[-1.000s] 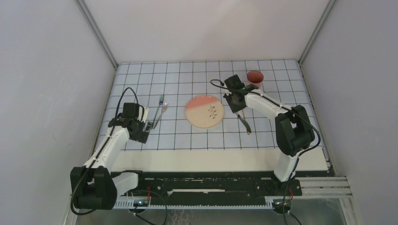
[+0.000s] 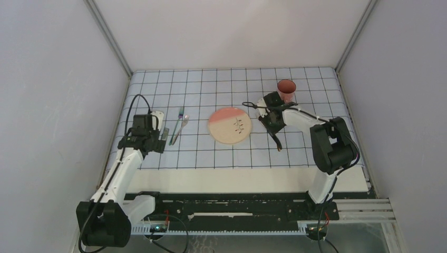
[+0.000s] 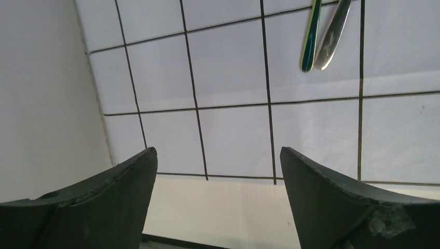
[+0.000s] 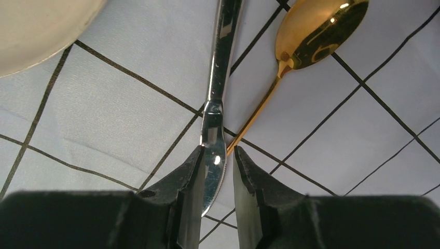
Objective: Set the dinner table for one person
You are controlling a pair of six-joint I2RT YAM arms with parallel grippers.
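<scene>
The round pink-and-cream plate (image 2: pixel 229 126) lies mid-table. Right of it, my right gripper is low over a silver knife (image 4: pixel 219 78). The knife's blade shows in the gap between the part-open fingers; whether they touch it I cannot tell. A gold spoon (image 4: pixel 321 33) lies beside the knife, its handle running toward the blade. On the left, a fork (image 2: pixel 182 128) and a green-handled utensil (image 2: pixel 176 126) lie side by side. My left gripper stands open and empty, left of them. A reddish cup (image 2: pixel 286 88) stands at the back right.
Walls close in the table at the left, right and back. Tiled cloth (image 2: pixel 232 161) is bare in front of the plate and behind it. The right arm reaches in close to the cup's front.
My right gripper has moved slightly right and toward the front, onto the knife. The left gripper has drifted a little left and backward. Plate, cup and fork look unmoved.
</scene>
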